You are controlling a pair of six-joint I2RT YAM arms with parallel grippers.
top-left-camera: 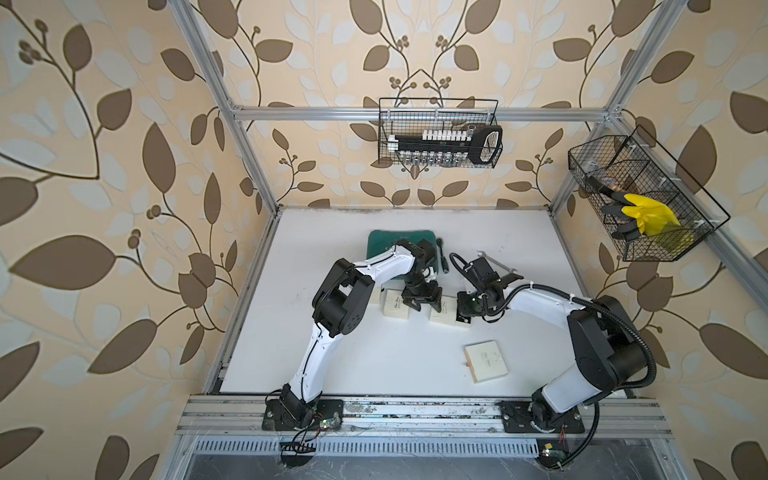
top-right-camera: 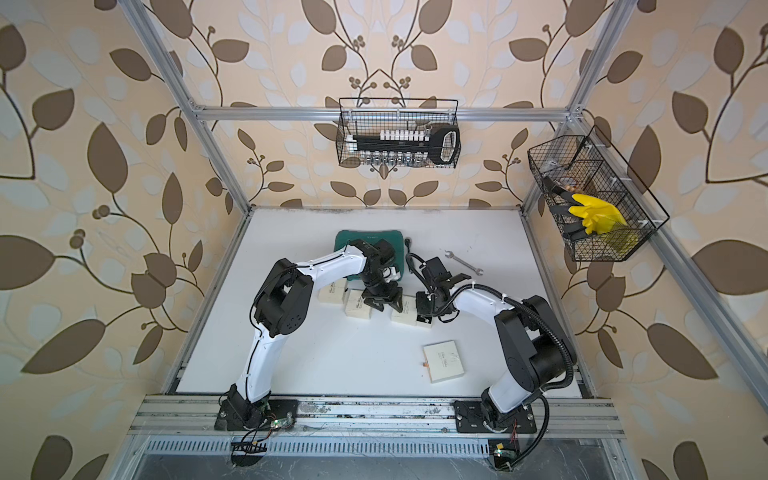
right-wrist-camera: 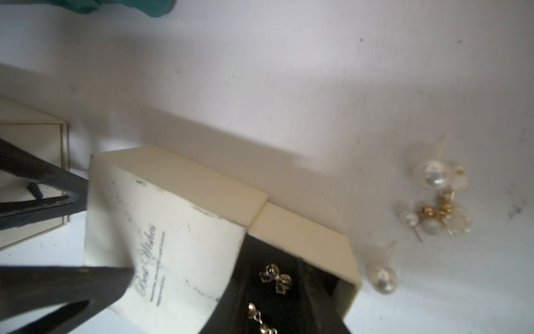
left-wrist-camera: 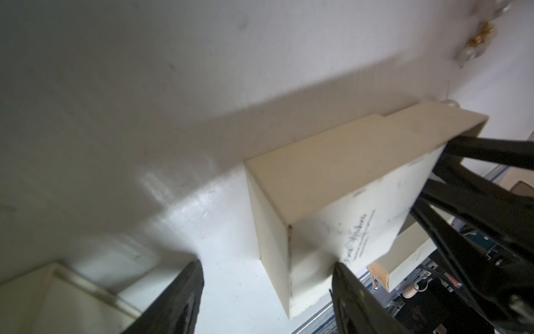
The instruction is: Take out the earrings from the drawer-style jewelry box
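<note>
The cream "Best Wishes" jewelry box has its drawer pulled part way out on the right. Inside the drawer's black lining lie a gold bow-shaped earring and a second gold piece. My right gripper is open, its blurred fingers over the drawer opening. At the box's other end, my left gripper has its fingers apart, one lying across the box top and one beyond the end face; whether they clamp it cannot be told. Several pearl and gold earrings lie on the table past the drawer.
Another cream box sits just left of the jewelry box, and a further one left of that. Nearer the front is a separate box. Behind the arms are a green hard case and a wrench. The front left table is clear.
</note>
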